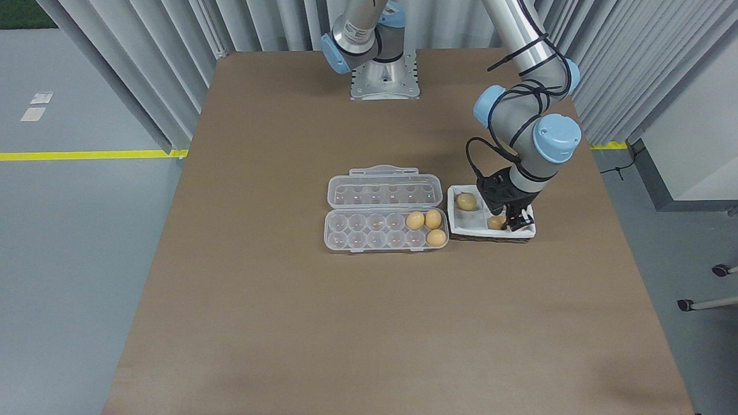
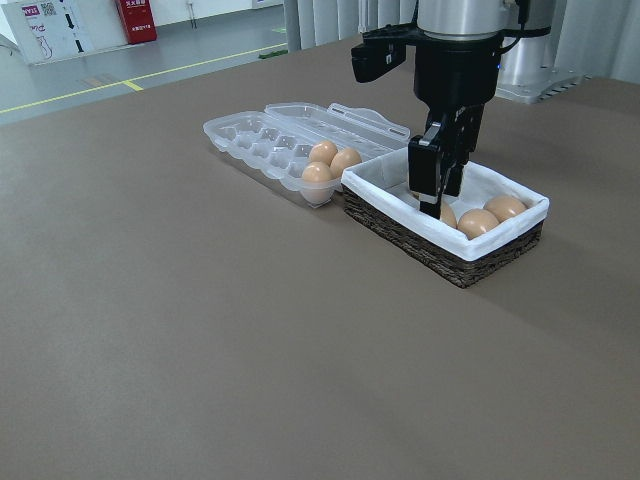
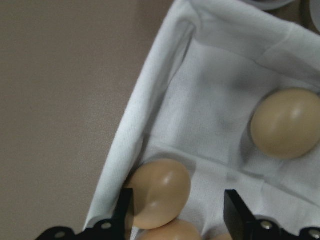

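My gripper [image 1: 512, 222] [image 2: 436, 195] is open, lowered into a white cloth-lined wicker basket [image 1: 458, 224] [image 2: 400, 235]. In the wrist view an egg [image 3: 159, 192] lies between the spread fingertips, against the cloth wall, with another egg [image 3: 170, 233] just below it. A separate egg [image 3: 287, 123] lies toward the upper right. In the left view, eggs [image 2: 478, 222] show beside the fingers. Left of the basket, a clear egg carton [image 1: 346, 235] [image 2: 250, 140] stands open, with three eggs [image 1: 435, 237] [image 2: 317, 174] at its right end.
The brown table [image 1: 387, 318] is clear in front of the basket and carton and to their left. My own arm [image 1: 360, 41] with its metal base stands at the back edge, and curtains hang behind it.
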